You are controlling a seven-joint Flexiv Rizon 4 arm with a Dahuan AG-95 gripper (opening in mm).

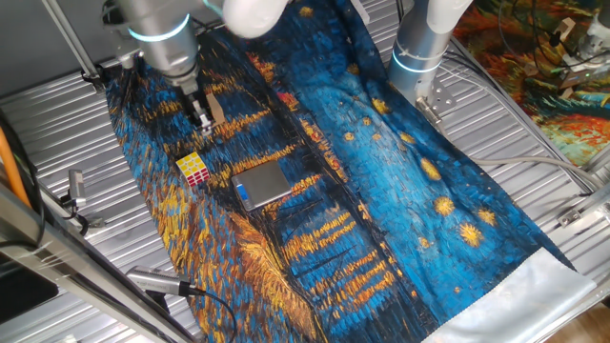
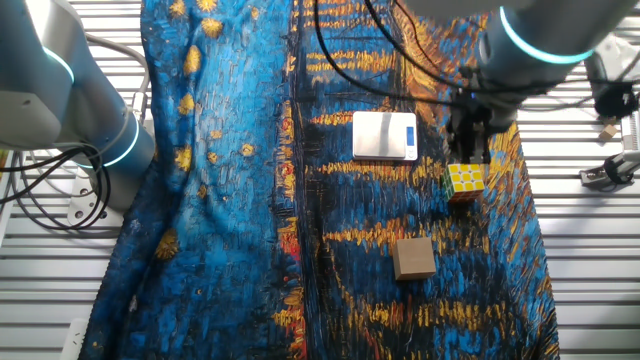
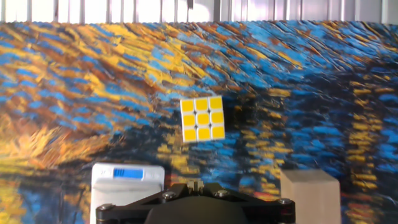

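A Rubik's cube (image 1: pixel 193 169) (image 2: pixel 465 180) (image 3: pixel 203 118) rests on the patterned cloth, yellow face up. Near it lies a flat silver scale (image 1: pixel 262 186) (image 2: pixel 384 135) (image 3: pixel 127 186) with a small blue display and nothing on top. A plain brown box (image 1: pixel 216 107) (image 2: pixel 413 258) (image 3: pixel 313 196) sits on the cloth, partly behind my gripper in exterior view 1. My gripper (image 1: pixel 206 127) hangs above the cloth, apart from all three. Its fingertips meet in the wrist view, with nothing visible between them; the cube appears ahead of them.
My arm's base (image 1: pixel 419 62) (image 2: pixel 105 150) stands beside the cloth. Dark cables (image 2: pixel 350 75) cross exterior view 2. The blue starry half of the cloth (image 1: pixel 381 162) is clear, though wrinkled. Ribbed metal table (image 1: pixel 67 143) surrounds it.
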